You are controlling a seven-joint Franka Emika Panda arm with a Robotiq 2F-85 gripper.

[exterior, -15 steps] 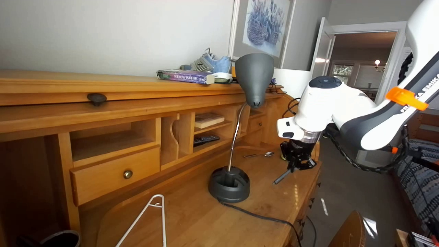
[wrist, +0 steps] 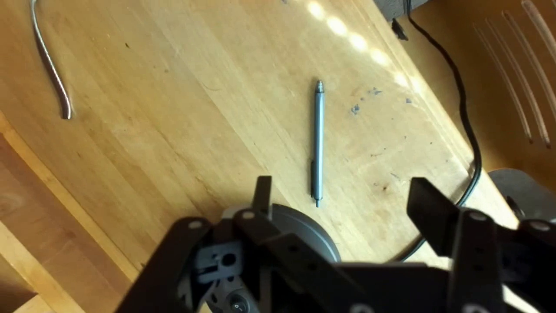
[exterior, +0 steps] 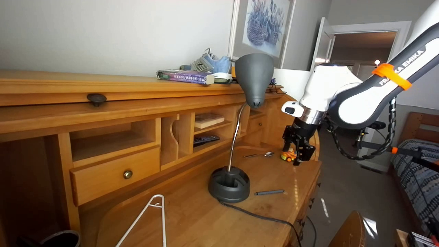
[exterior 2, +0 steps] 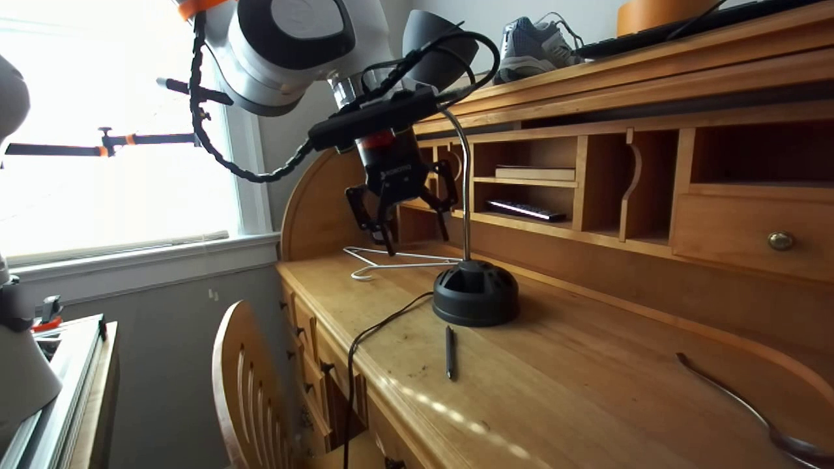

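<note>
A slim grey pen [exterior: 269, 192] lies flat on the desk, just right of the lamp base. From the wrist camera the whole pen [wrist: 319, 141] is visible, clip side toward the lamp. My gripper [exterior 2: 418, 245] hangs above the desktop, its fingers spread apart and clear of the pen. In the wrist view a wide, empty gap separates the fingertips [wrist: 262, 190], with the pen lying on the wood beyond them.
The desk lamp's dark base [exterior: 229, 184] is close to the pen, and its cord [exterior: 257, 215] runs over the front edge. A spoon [exterior: 268, 154], an orange toy [exterior: 289, 155] and a white hanger [exterior: 161, 214] lie elsewhere. Bare desktop surrounds the pen.
A second ago the pen hung tilted from my gripper; now it lies on the desk, released. The gripper has risen slightly and tilted, and the orange toy behind it is more visible.
</note>
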